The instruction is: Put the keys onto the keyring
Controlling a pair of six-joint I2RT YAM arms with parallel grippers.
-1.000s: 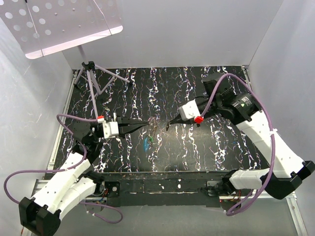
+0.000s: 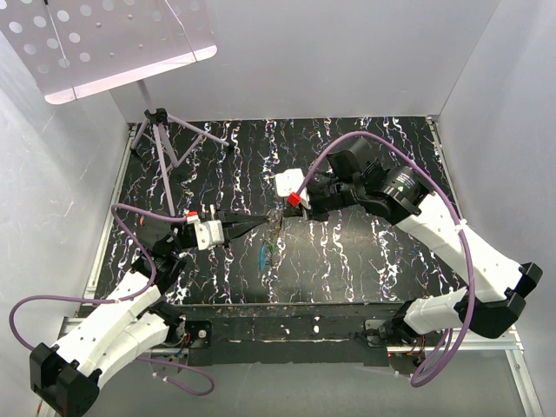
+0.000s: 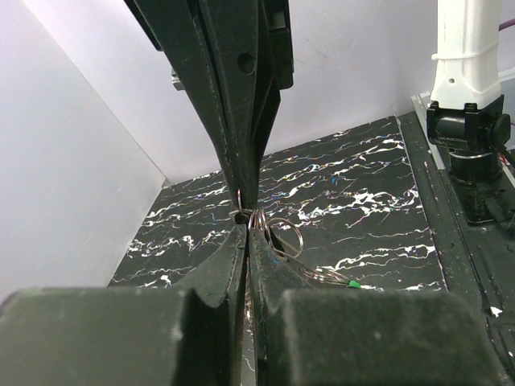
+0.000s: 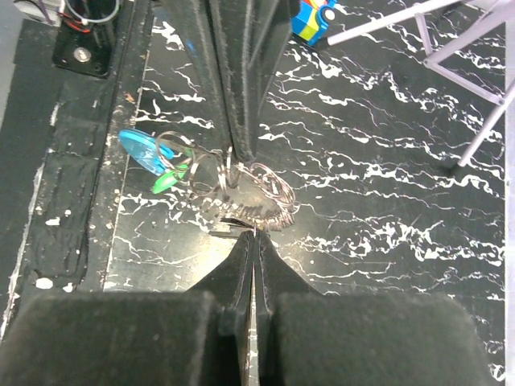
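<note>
In the top view my left gripper and right gripper meet tip to tip above the black marbled table. The left one is shut on the keyring, coppery wire loops and coils with a blue tag and a green tag hanging from it. Shut fingers of my right gripper hold a thin dark piece, apparently a key, which sticks out just below the coils. In the left wrist view the loops sit right at both fingertips. Whether key and ring are linked cannot be made out.
A tripod stand with a pale perforated panel stands at the back left. A small blue and yellow object lies near its leg. Around the grippers the table is largely clear.
My right gripper has moved left and closed the gap to the left gripper, bringing its small dark piece to the keyring. The left gripper has shifted slightly right, still with the keyring.
</note>
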